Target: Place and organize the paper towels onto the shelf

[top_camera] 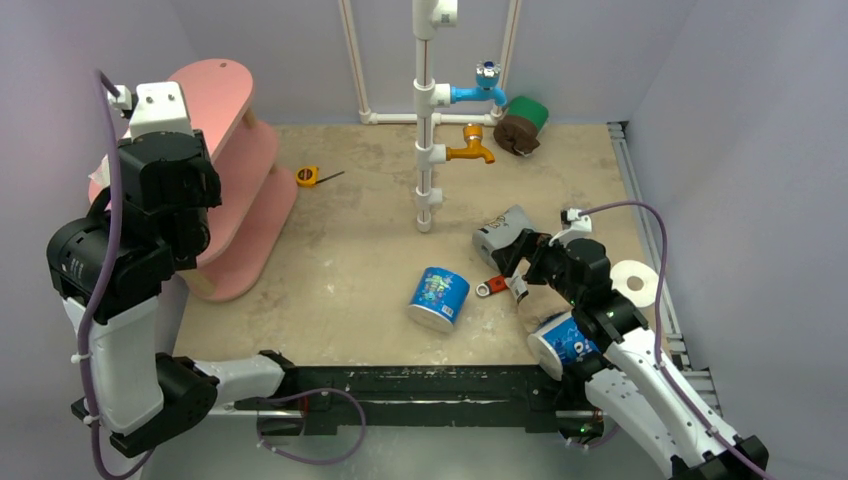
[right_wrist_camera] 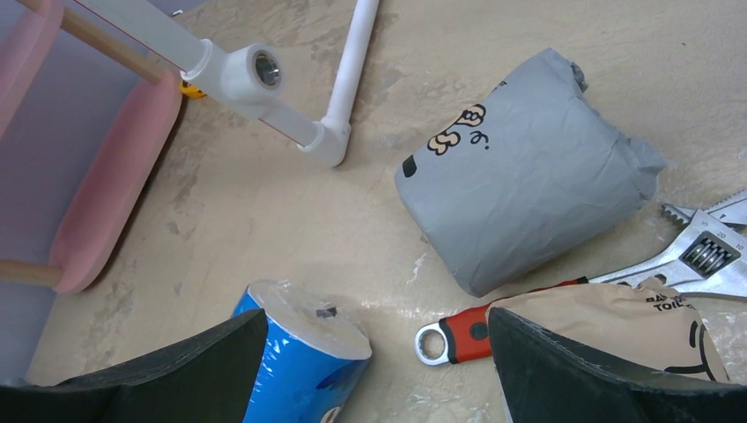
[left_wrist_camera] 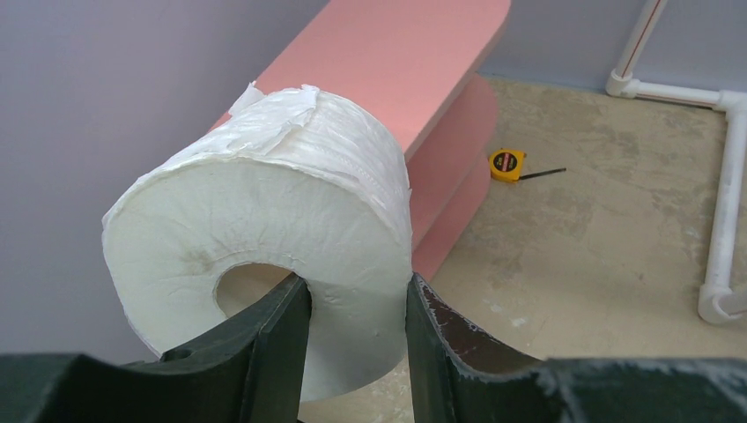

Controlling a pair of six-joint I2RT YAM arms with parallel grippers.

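My left gripper is shut on the wall of a white paper roll (left_wrist_camera: 255, 229), one finger in its core and one outside. The roll is tilted, its end facing the camera, in front of the pink shelf's (left_wrist_camera: 396, 53) top board; I cannot tell whether they touch. From above, the arm covers the left part of the shelf (top_camera: 222, 88). My right gripper is open and empty over the table. Below it are a blue-wrapped roll (right_wrist_camera: 299, 370), a grey-wrapped roll (right_wrist_camera: 528, 167) and a brown paper package (right_wrist_camera: 608, 326). Another blue roll (top_camera: 570, 338) and a white roll (top_camera: 635, 282) lie by the right arm.
A white pipe stand (top_camera: 424, 150) with blue and orange taps rises mid-table. A yellow tape measure (top_camera: 307, 176) lies right of the shelf. A red-handled wrench (right_wrist_camera: 467, 335) lies beside the grey roll, and a green and brown item (top_camera: 522, 125) at the back. The left middle table is clear.
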